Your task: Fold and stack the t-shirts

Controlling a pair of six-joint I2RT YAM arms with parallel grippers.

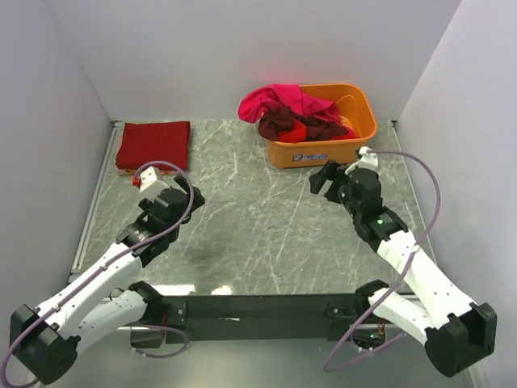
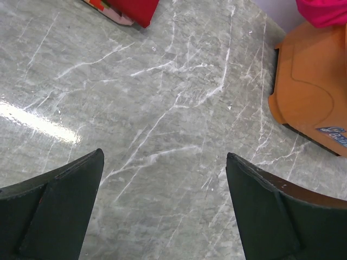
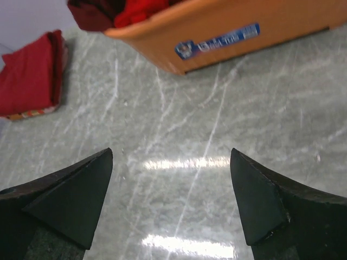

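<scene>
At the back left of the table, a dark red folded shirt (image 1: 154, 145) lies flat on a low box or stack; its corner (image 2: 139, 11) shows in the left wrist view. Crumpled shirts in bright pink (image 1: 279, 99) and dark maroon (image 1: 279, 124) fill the orange bin (image 1: 362, 121) at the back right, the pink one hanging over its left rim. Over the left part of the table, my left gripper (image 1: 195, 196) is open and empty. My right gripper (image 1: 322, 185), also open with nothing between its fingers, hovers in front of the bin.
The grey marbled tabletop (image 1: 234, 218) is bare between the two arms. Walls close in the back and both sides. A purple cable (image 1: 437, 198) loops along the right arm, and another runs along the left.
</scene>
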